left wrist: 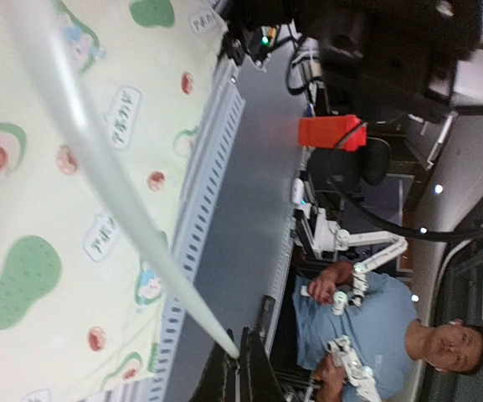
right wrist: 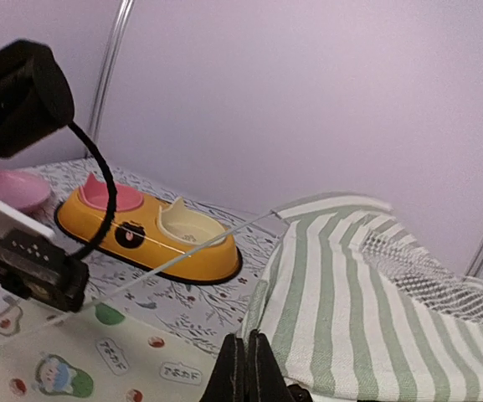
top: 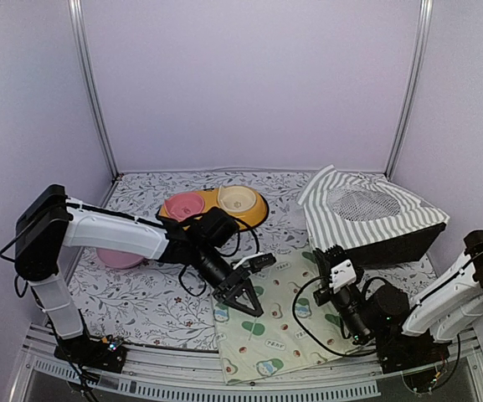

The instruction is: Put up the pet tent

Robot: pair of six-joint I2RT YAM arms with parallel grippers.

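A thin white pole [left wrist: 141,218] runs out of my left gripper, which is shut on it over the printed pale mat [top: 274,352]. In the right wrist view the pole [right wrist: 149,275] slants up to the striped tent fabric [right wrist: 333,310]. My right gripper is shut on the near edge of that fabric. In the top view the tent [top: 375,218], with a mesh panel and dark base, sits raised at the right, beside my right gripper [top: 329,260].
A yellow double pet bowl [top: 249,218] stands at the back middle, with a pink dish [top: 120,260] at the left. The left part of the floral table is mostly clear. A person [left wrist: 367,327] is beyond the table's edge.
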